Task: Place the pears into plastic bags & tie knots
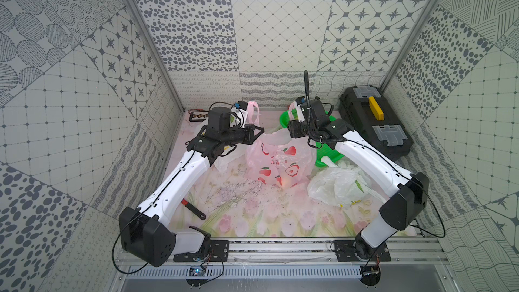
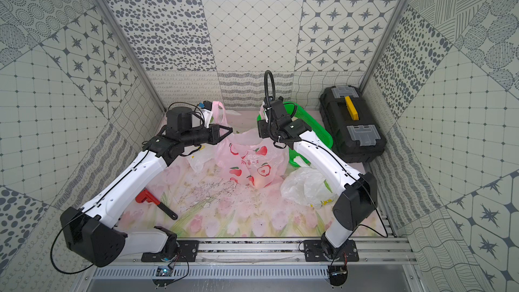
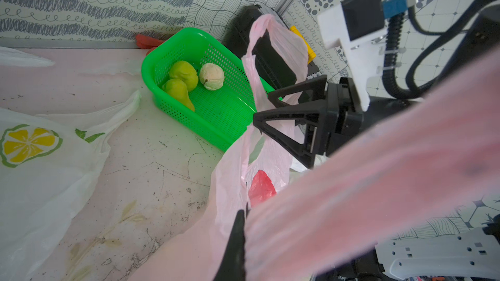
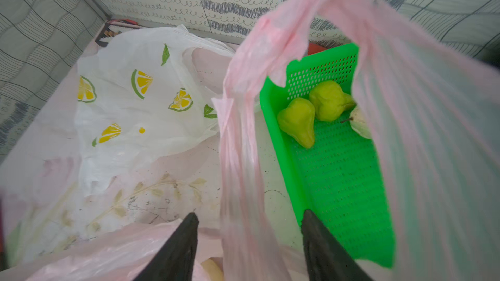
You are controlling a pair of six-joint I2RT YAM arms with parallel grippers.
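Note:
A pink apple-print bag (image 1: 281, 159) stands mid-table, its loops raised. My left gripper (image 1: 254, 132) is shut at the left loop; pink plastic runs past its fingers in the left wrist view. My right gripper is part open around the hanging strip of the right loop (image 4: 239, 140), the plastic between its fingers. Yellow pears (image 4: 297, 122) and a pale round fruit (image 3: 212, 76) lie in the green basket (image 3: 229, 117) behind. Something yellowish shows inside the pink bag in the right wrist view, largely hidden.
A white lemon-print bag (image 4: 135, 99) lies back left, a crumpled white bag (image 1: 338, 186) front right. A black toolbox (image 2: 356, 129) is at the right, a red wrench (image 2: 156, 202) front left. The front middle is clear.

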